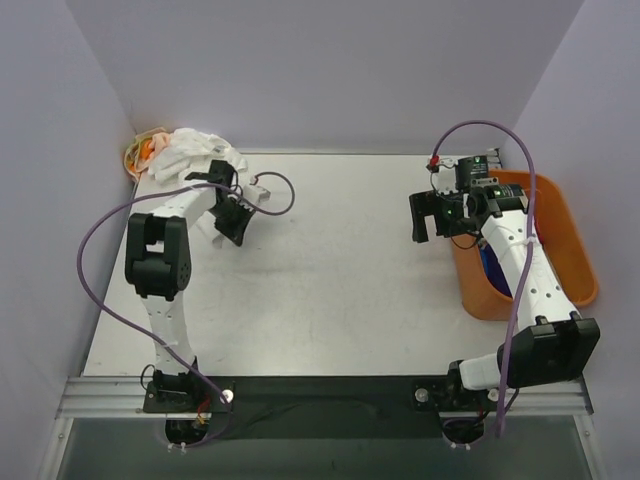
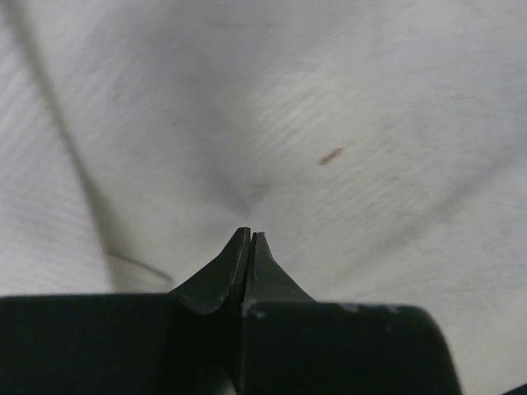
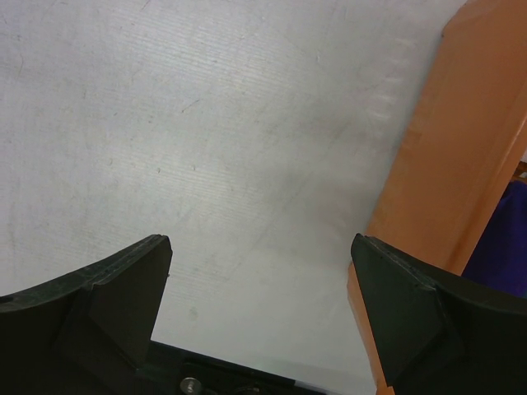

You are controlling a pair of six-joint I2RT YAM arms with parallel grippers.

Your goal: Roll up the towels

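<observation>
The white towel (image 1: pixel 203 151) lies in a loose heap at the back left of the table. A flap of it reaches forward under the left arm. In the left wrist view the towel (image 2: pixel 45 214) fills the left side, its edge and corner just left of the fingertips. My left gripper is shut, with nothing between its fingers, close over bare table beside that corner. At the right, my right gripper (image 1: pixel 419 218) stands open above the table. Only table shows between its fingers in the right wrist view.
An orange bin (image 1: pixel 484 293) with dark blue cloth inside stands at the right, close beside the right gripper and under that arm. A small basket (image 1: pixel 132 155) with orange items sits in the back left corner. The table's middle (image 1: pixel 330 250) is clear.
</observation>
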